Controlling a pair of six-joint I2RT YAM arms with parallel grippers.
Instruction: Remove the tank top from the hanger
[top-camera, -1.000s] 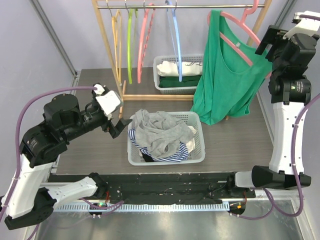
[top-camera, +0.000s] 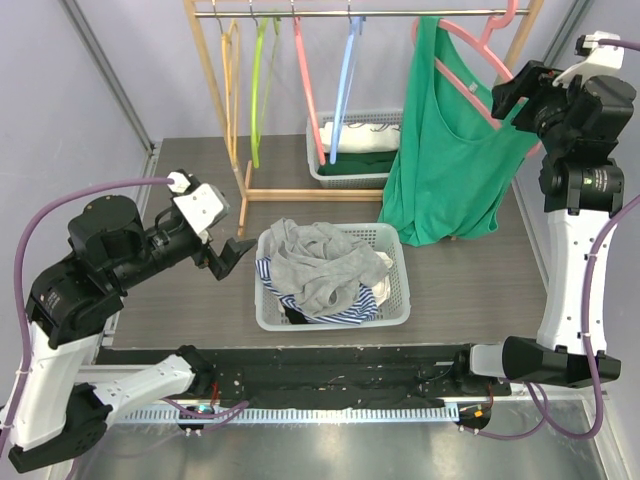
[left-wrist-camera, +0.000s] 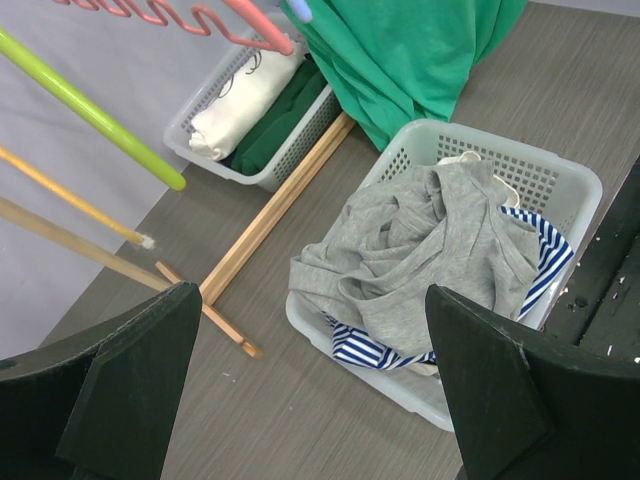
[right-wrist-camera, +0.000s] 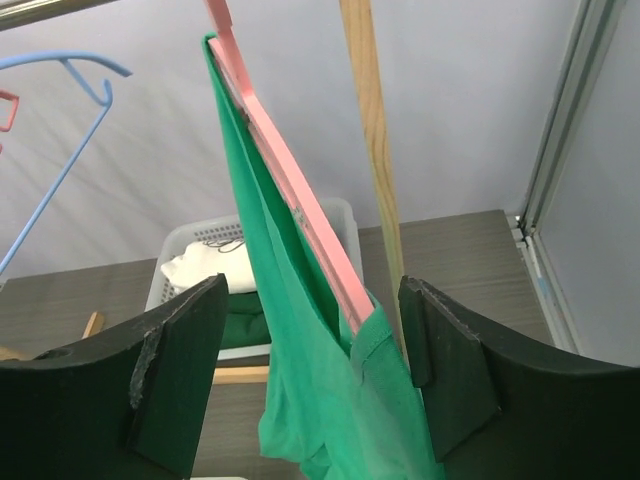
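The green tank top (top-camera: 450, 165) hangs from a pink hanger (top-camera: 465, 88) at the right end of the rail. In the right wrist view the tank top (right-wrist-camera: 330, 400) drapes over the hanger arm (right-wrist-camera: 305, 210), and its near shoulder lies between my right fingers. My right gripper stands part open around that hanger end, with gaps showing on both sides. My left gripper is open and empty, above the floor left of the front basket; in the top view the left gripper (top-camera: 228, 262) is well away from the tank top.
The front basket (top-camera: 400, 290) holds grey and striped clothes. A back basket (top-camera: 358, 183) has white and dark green cloth. Several empty hangers, among them a blue hanger (top-camera: 347, 80), dangle from the metal rail (top-camera: 390, 13). Bare floor lies left of the front basket.
My right gripper has moved a little leftward at the hanger's right end. The left arm has shifted slightly left. The empty hangers swing; the tank top has shifted slightly left.
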